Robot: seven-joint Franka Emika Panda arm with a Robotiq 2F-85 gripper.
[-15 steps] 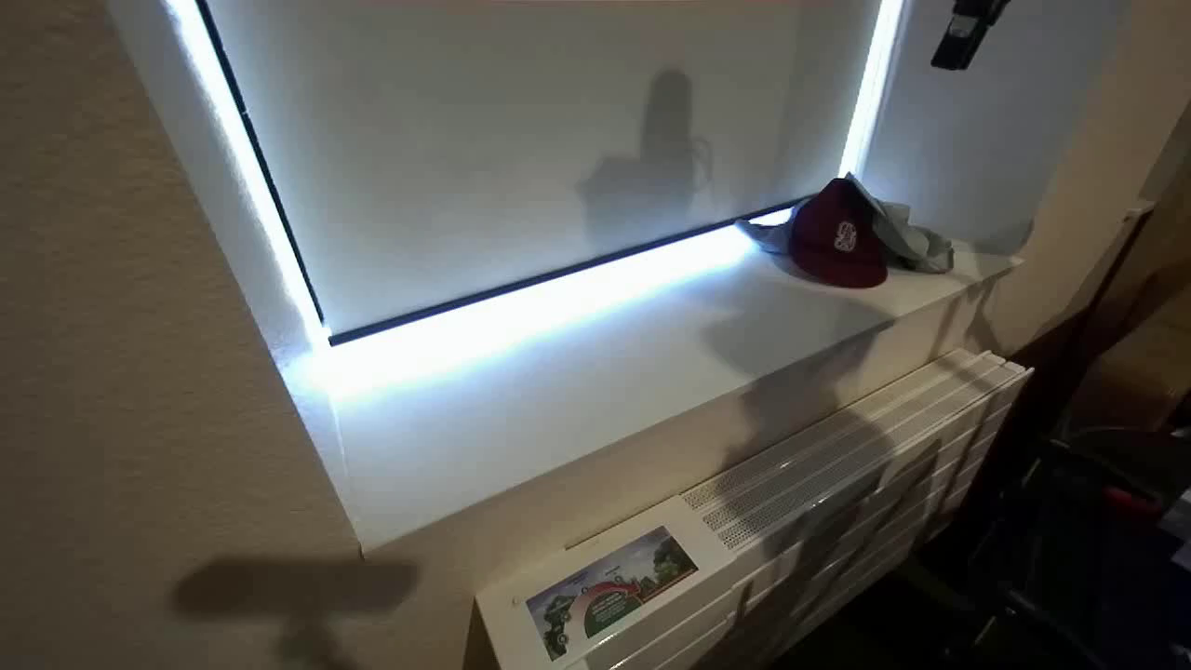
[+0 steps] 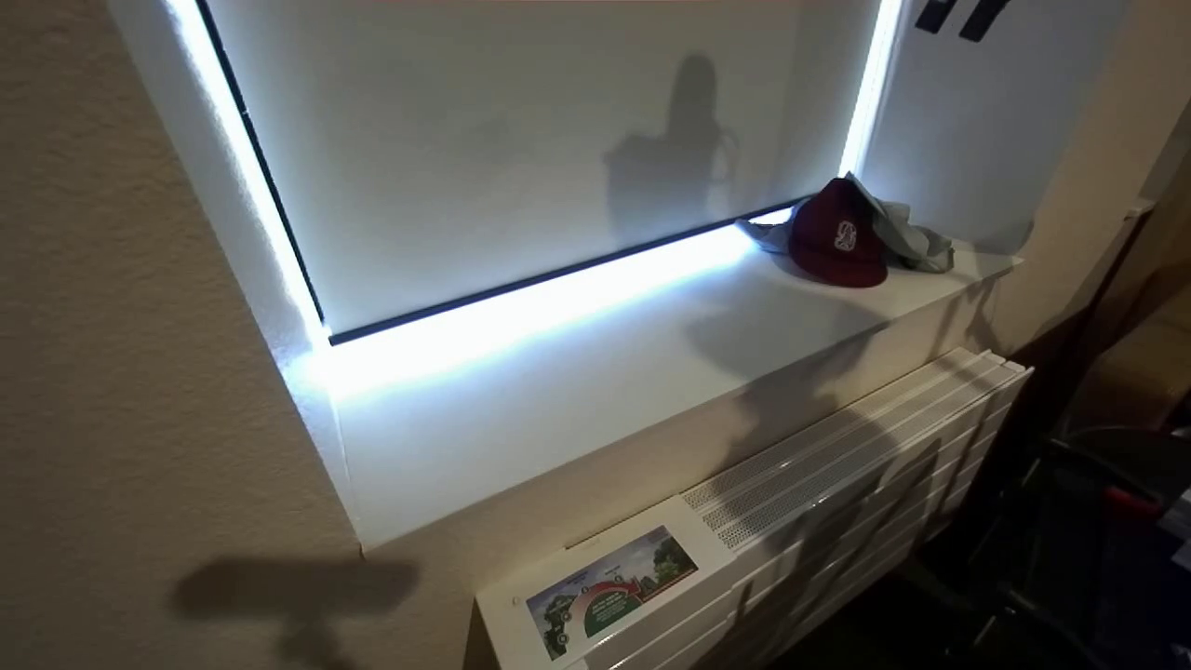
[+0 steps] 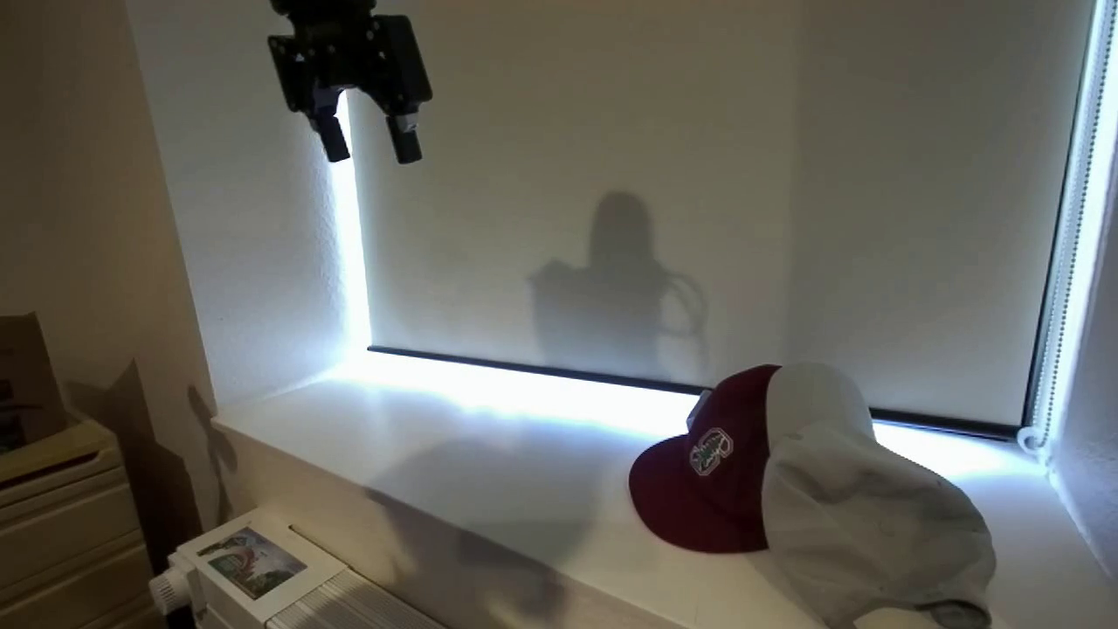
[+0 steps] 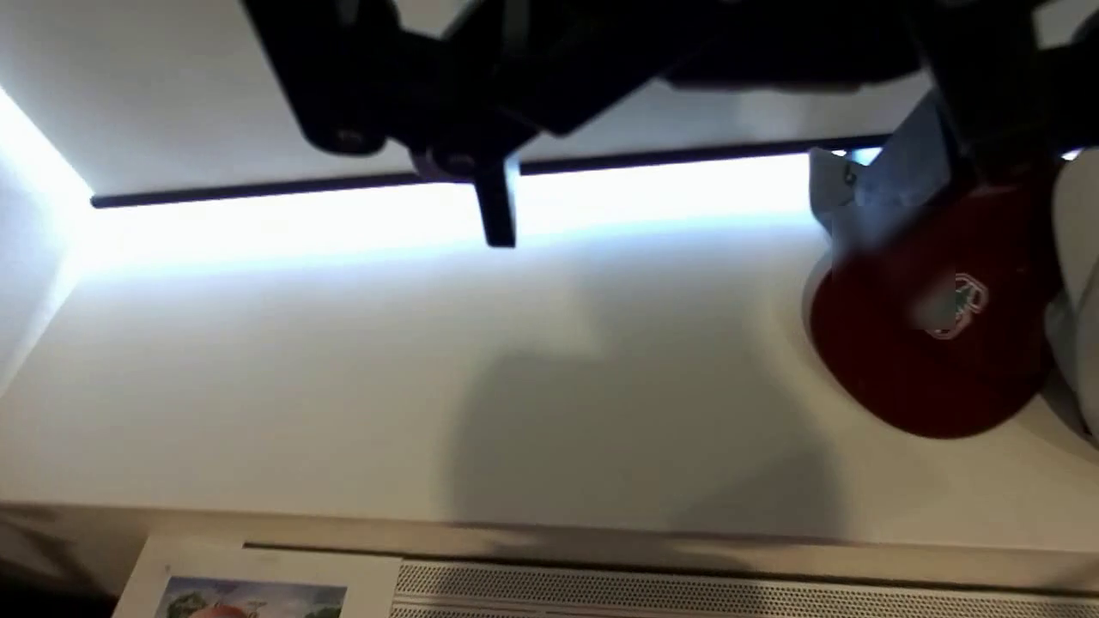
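High above the left part of the white windowsill hangs my black gripper, its two fingers spread and nothing between them in exterior view 2. Only the fingertips reach into the top right of exterior view 1. A maroon cap with a white emblem rests on the sill, well away from the gripper. Pale grey cloth or another hat lies against its right side and covers part of it. In the wrist view, dark gripper parts cross the upper edge, and the maroon cap sits at the right.
A drawn roller blind hangs behind the windowsill, with a bead chain at its right. A white radiator stands below, a picture on its top. The sill left of the cap is bare.
In exterior view 1 the gripper has shifted slightly up and turned, so two fingertips show instead of one. Its shadow on the blind has moved a little right. The cap has stayed put.
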